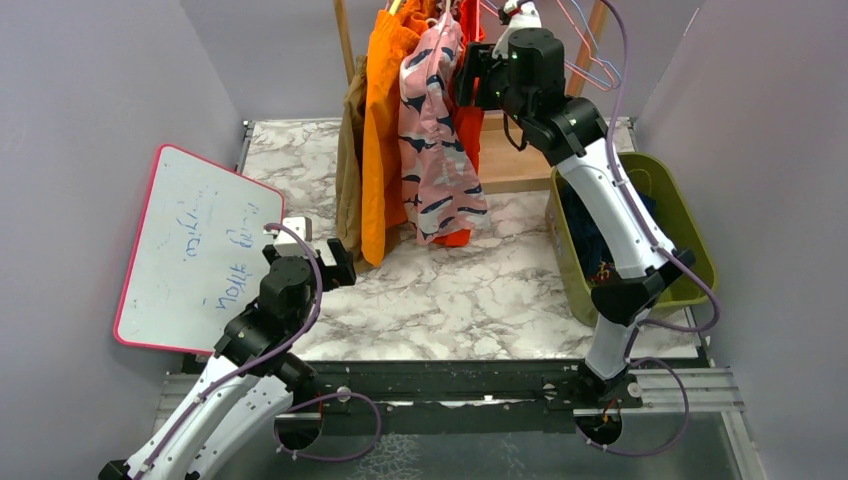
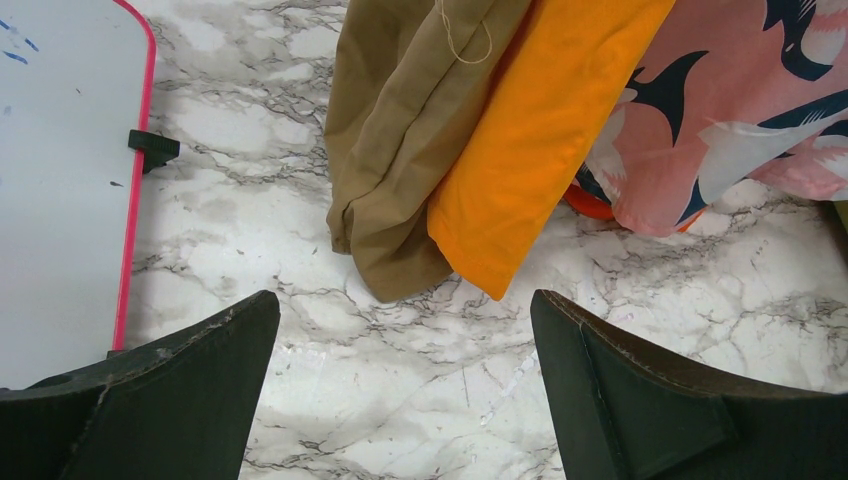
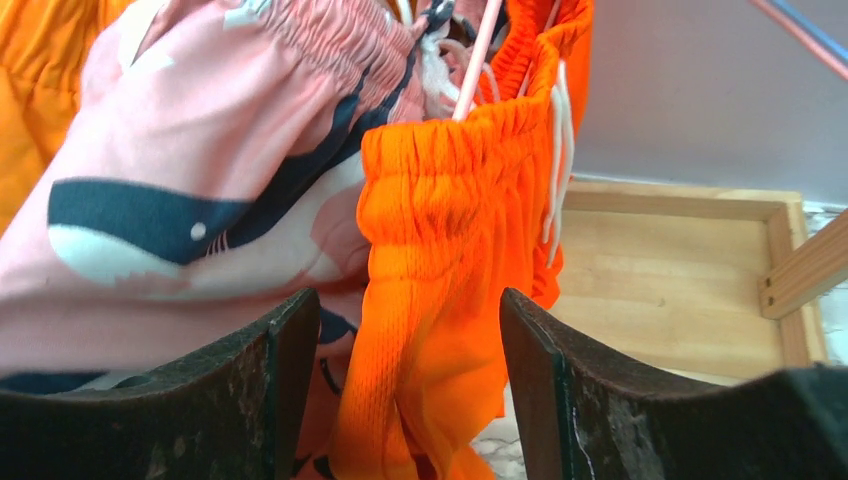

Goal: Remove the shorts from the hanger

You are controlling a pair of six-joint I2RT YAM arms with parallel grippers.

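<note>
Several shorts hang from the rack at the top view's centre: khaki (image 1: 349, 190), orange (image 1: 382, 160), pink patterned (image 1: 435, 170) and red-orange (image 3: 430, 200). My right gripper is open around the waistband side of the red-orange pair, its fingers on either side of the fabric, beside the pink pair. A pink hanger (image 3: 477, 55) runs into that waistband. My left gripper stands open over the marble table, short of the khaki and orange hems, holding nothing.
A whiteboard (image 1: 180, 250) lies at left. A green bin (image 1: 690, 280) with dark contents is at right. Empty hangers (image 1: 595, 70) hang upper right above a wooden base (image 3: 660, 270). The front middle of the table (image 1: 450, 310) is clear.
</note>
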